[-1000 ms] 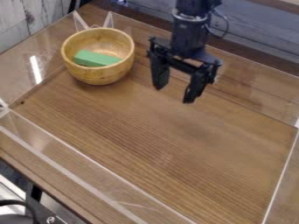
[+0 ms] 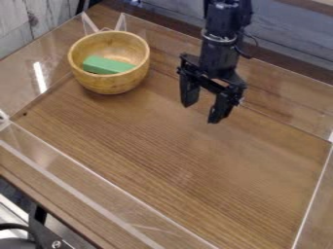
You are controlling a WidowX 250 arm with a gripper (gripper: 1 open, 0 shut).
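My black gripper [image 2: 211,95] hangs over the upper middle of the wooden table [image 2: 169,175], open, with nothing visible between its fingers. To its left, at the upper left, a cream bowl [image 2: 125,46] holds a green block [image 2: 107,64]. The gripper is apart from the bowl.
The front and right of the table are clear. A pale panel stands at the far upper left edge, and dark cabling shows at the bottom left corner.
The arm and gripper have moved a little back, away from the camera, and look smaller. The bowl and green block appear unchanged.
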